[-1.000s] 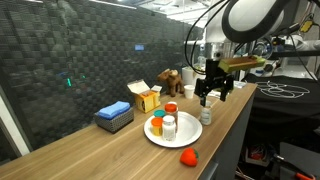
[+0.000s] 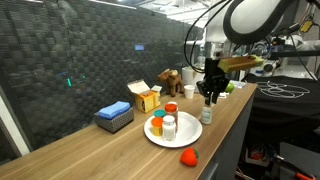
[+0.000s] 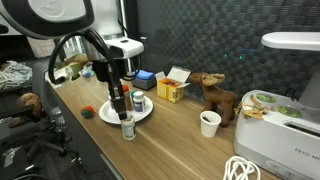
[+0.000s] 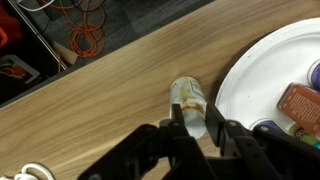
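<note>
A white bottle (image 4: 186,92) stands upright on the wooden table, close to the edge and just outside the white plate (image 4: 236,95). My gripper is at its top, pointing down, with one dark finger on each side of it in the wrist view. Exterior view 2 has the bottle (image 3: 128,130) right beneath the fingertips. The gap between the fingers is narrow, and whether they press on the bottle cannot be made out. Other jars, among them a white-capped one (image 2: 169,128), stand on the plate.
A red tomato-like object (image 2: 189,157) lies near the table edge. Behind the plate are an open yellow box (image 2: 147,98) and a dark box with a blue cloth (image 2: 114,112). A white cup (image 3: 210,123), a brown toy animal (image 3: 219,96) and a white cable (image 3: 240,168) lie to the other side.
The gripper's fingers have drawn closer together around the bottle's top. The arm is nearly in the same place, and the bottle and plate have not visibly moved.
</note>
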